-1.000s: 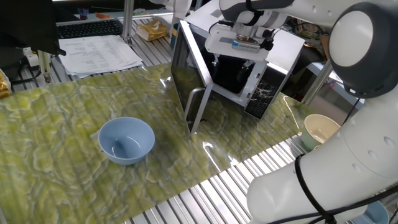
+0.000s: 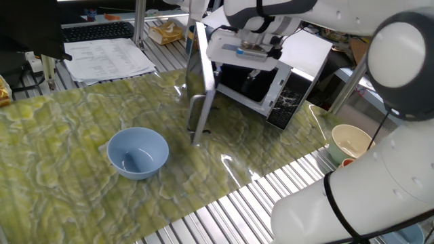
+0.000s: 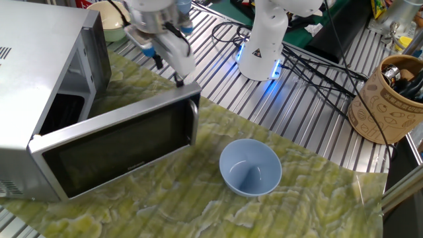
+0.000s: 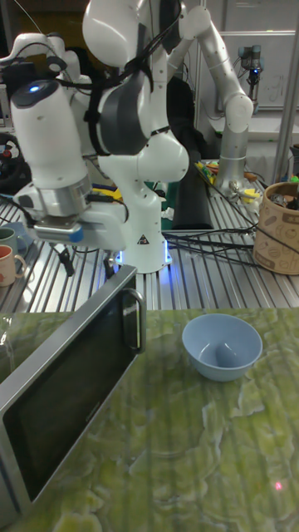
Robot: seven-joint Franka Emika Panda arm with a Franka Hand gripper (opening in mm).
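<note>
A microwave (image 2: 308,51) stands with its silver-framed door (image 3: 125,142) swung wide open; the door's handle (image 4: 134,319) is on the outer face. My gripper (image 2: 236,72) is open, its two fingers spread apart with nothing seen between them. It hangs on the inner side of the door, near the free edge, and one finger (image 3: 179,80) appears at or against that edge; contact is hard to tell. A light blue bowl (image 2: 137,153), upright and empty, rests on the green marbled mat (image 2: 61,169), apart from the door.
A cream and green bowl (image 2: 350,142) is by the arm's base side, with a cup (image 4: 9,264) near it. A patterned utensil bucket (image 3: 380,109) stands beyond the mat. Papers (image 2: 108,59) and a keyboard (image 2: 98,31) lie at the back. Around the blue bowl the mat is clear.
The gripper has shifted left in exterior view 1, and the microwave door has swung further open the same way. The blue bowl has stayed put.
</note>
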